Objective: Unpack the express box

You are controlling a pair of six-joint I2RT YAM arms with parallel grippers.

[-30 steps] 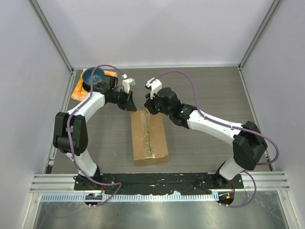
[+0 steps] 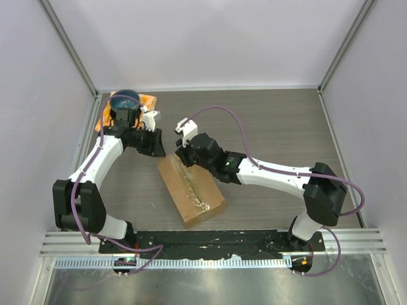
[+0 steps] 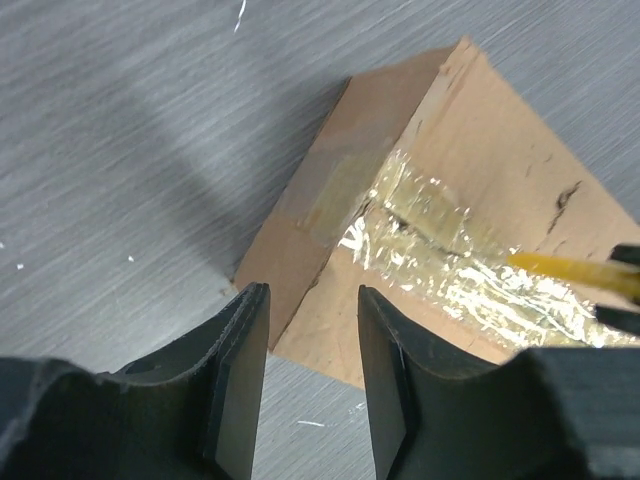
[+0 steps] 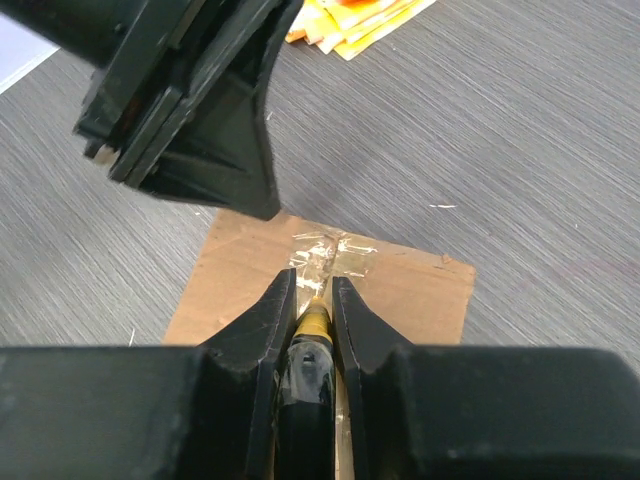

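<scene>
A brown cardboard box point(image 2: 177, 190) sits slanted on the table, with a strip of clear shiny tape point(image 3: 490, 290) along its middle. At its far left corner my left gripper point(image 2: 159, 152) stands open; in the left wrist view the box's edge shows between and beyond the spread fingers, and contact cannot be told. My right gripper is shut on a yellow and black cutter-like tool point(image 4: 315, 325). Its yellow end point(image 3: 560, 268) points over the taped seam near the box's far end. Whether the tip touches the tape is hidden.
A dark blue round bowl point(image 2: 124, 100) stands on a folded orange cloth point(image 2: 149, 101) in the far left corner, behind my left arm. The table point(image 2: 286, 127) is bare on the right and at the back. Purple cables hang along both arms.
The box's far end has swung left, turning the box from nearly straight to slanted. My left gripper moved left with that end; lately my right gripper moved left and nearer over the box.
</scene>
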